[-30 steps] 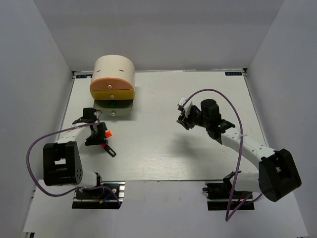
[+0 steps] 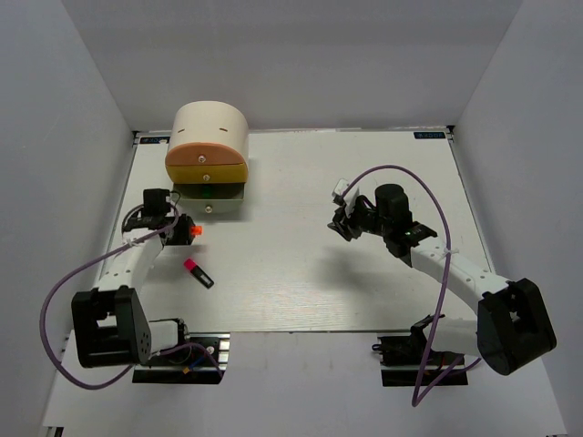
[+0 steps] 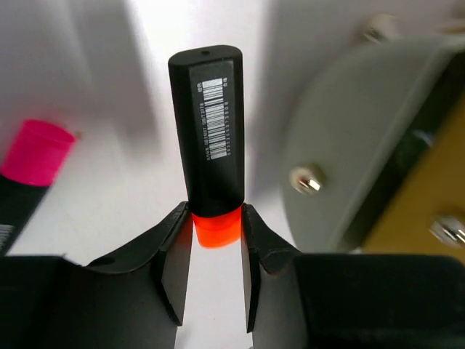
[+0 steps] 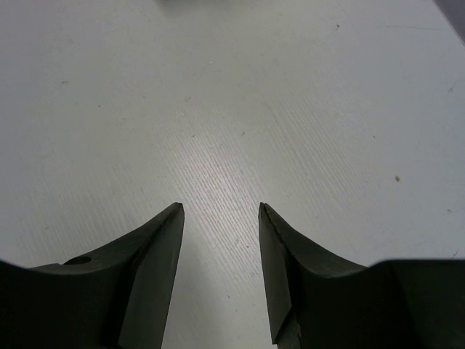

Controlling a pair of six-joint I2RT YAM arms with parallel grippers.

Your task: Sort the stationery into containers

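A black marker with an orange end stands out sharply in the left wrist view, its barcode toward the camera. My left gripper is shut on it near the orange end, one fingertip on each side. In the top view this gripper is in front of the drawer box, and the orange end shows beside it. A second black marker with a pink end lies on the table nearer the front. Over the bare table my right gripper is open, nothing between its fingers.
The rounded drawer box stands at the back left. Its lowest, grey-green drawer is pulled out, with a dark inside. Behind the front edge, the middle of the white table is clear.
The left arm has swung slightly left and back, carrying the orange-ended marker away from the pink-ended one, which stays put. The right arm has shifted slightly right.
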